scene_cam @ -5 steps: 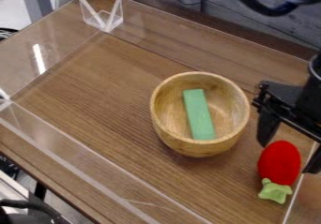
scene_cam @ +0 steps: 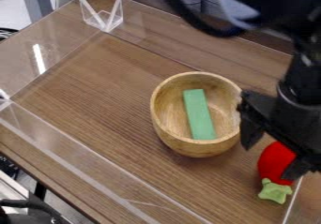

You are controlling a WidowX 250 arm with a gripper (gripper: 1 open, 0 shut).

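A wooden bowl (scene_cam: 170, 104) sits mid-table with a long green block (scene_cam: 198, 113) inside it. To its lower right lies a red object with a green leafy top (scene_cam: 275, 160), like a strawberry toy, partly hidden by the black gripper (scene_cam: 276, 139). The gripper is large in the right of the view, its dark fingers spread open above and around the red object; whether they touch it I cannot tell.
A clear plastic piece (scene_cam: 103, 12) stands at the back left. The wooden table (scene_cam: 88, 97) is clear on the left, with its edge along the far left.
The gripper has moved toward the viewer and down over the red object, covering more of it and of the right side of the view.
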